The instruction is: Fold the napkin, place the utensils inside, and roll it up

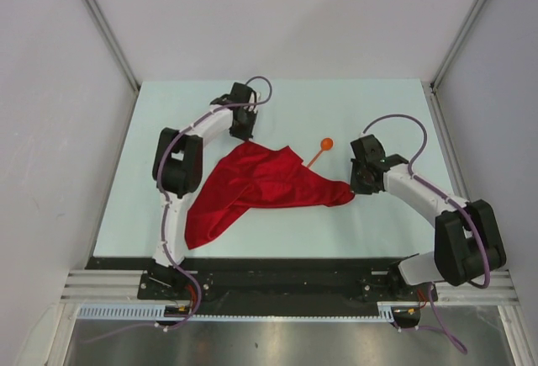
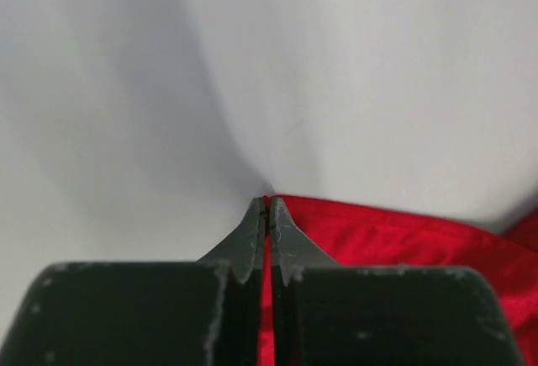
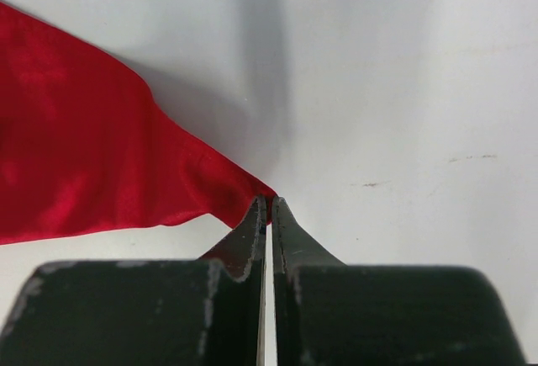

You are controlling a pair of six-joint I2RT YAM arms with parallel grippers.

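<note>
The red napkin [image 1: 252, 181] lies spread crumpled on the white table. In the top view my left gripper [image 1: 248, 137] is at its upper left corner; in the left wrist view the gripper is shut on that corner's edge. My right gripper is shut on the napkin's right corner [image 3: 227, 189]. An orange spoon [image 1: 326, 144] lies behind the napkin, its handle reaching toward it, partly hidden.
The white table [image 1: 126, 214] is otherwise clear at the left, behind and at the front right. White walls stand on the sides and back, and a dark strip runs along the front edge.
</note>
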